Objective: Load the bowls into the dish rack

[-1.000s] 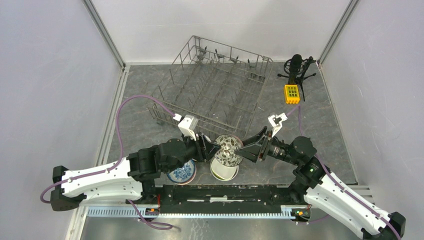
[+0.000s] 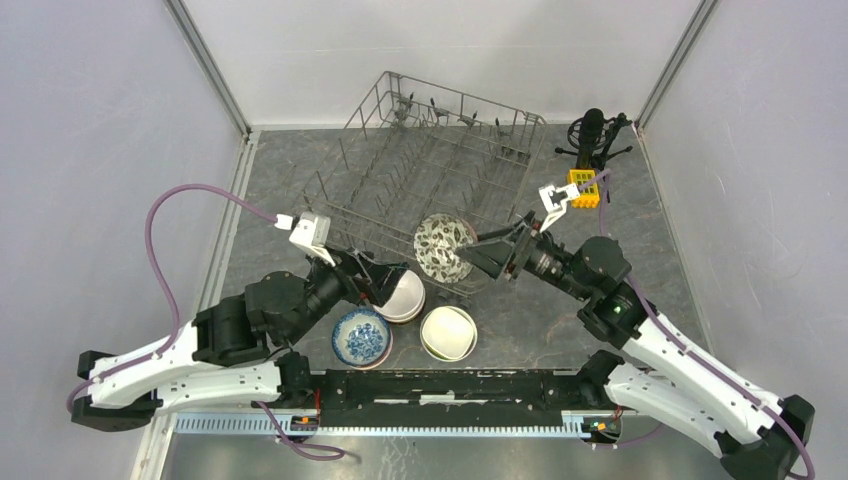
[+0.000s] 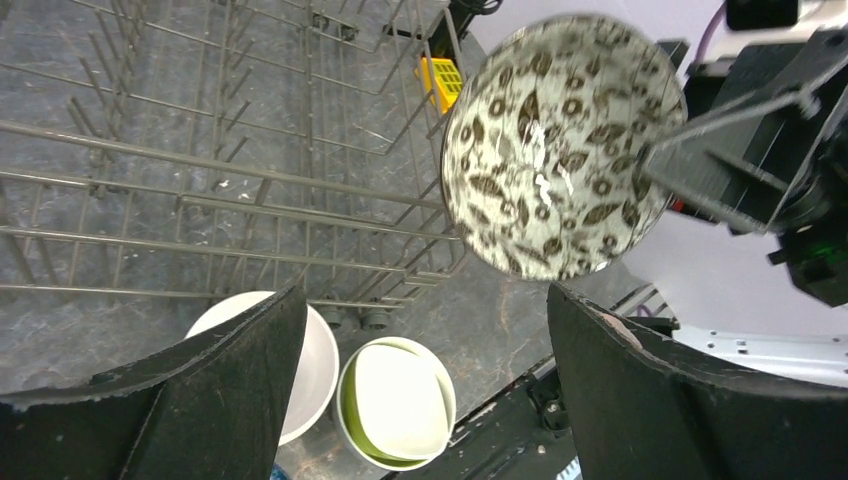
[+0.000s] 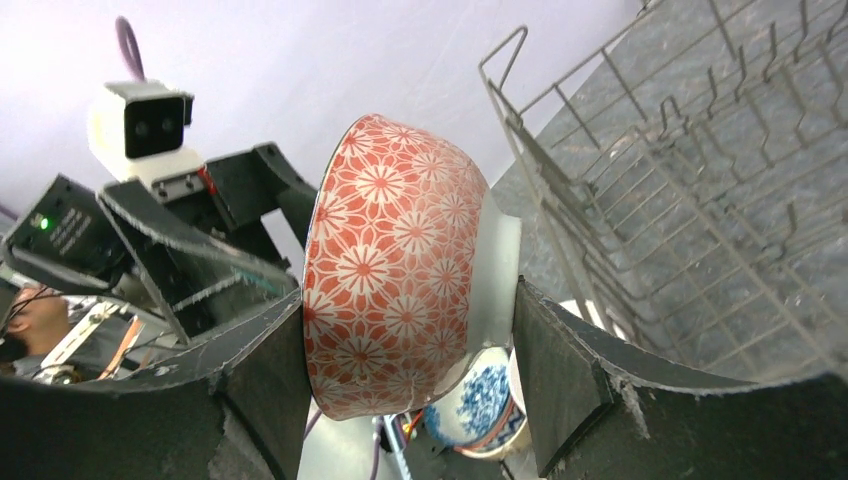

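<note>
My right gripper [image 2: 485,250] is shut on a bowl [image 2: 440,243], patterned grey-brown inside [image 3: 560,140] and red with white flowers outside [image 4: 385,270], held tilted over the near edge of the wire dish rack [image 2: 420,170]. My left gripper [image 2: 380,275] stands open and empty, just left of that bowl. On the floor below lie white bowls [image 2: 402,296], a stack of cream bowls [image 2: 448,332] and a blue-and-white bowl [image 2: 360,337].
A yellow basket [image 2: 584,200] and a black stand [image 2: 590,140] are right of the rack. Walls enclose both sides. Bare grey floor shows left of the rack.
My right gripper has moved up toward the rack with the bowl. My left gripper has drawn back leftward and up, away from that bowl, uncovering the white bowls.
</note>
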